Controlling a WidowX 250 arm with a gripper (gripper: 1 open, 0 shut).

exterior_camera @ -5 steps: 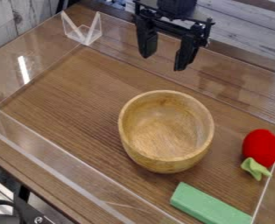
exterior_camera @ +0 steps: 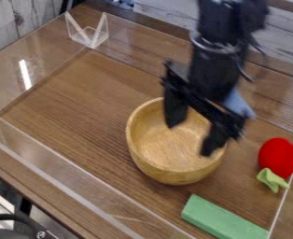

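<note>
My gripper (exterior_camera: 193, 117) hangs large and dark over a shallow wooden bowl (exterior_camera: 149, 140) in the middle of the table, its fingers spread open. It hides much of the bowl's back and right part. Nothing shows clearly between the fingers. A red oval object (exterior_camera: 277, 157) with a light green top (exterior_camera: 272, 181) lies to the right, and a green block (exterior_camera: 224, 219) lies at the front right. A blue shape is partly visible behind the gripper.
The wooden table (exterior_camera: 56, 103) is clear on the left. A small clear stand (exterior_camera: 87, 30) sits at the back left. A dark cable shows at the front left edge.
My gripper has moved forward and down from the back of the table, growing larger in view and now covering part of the bowl.
</note>
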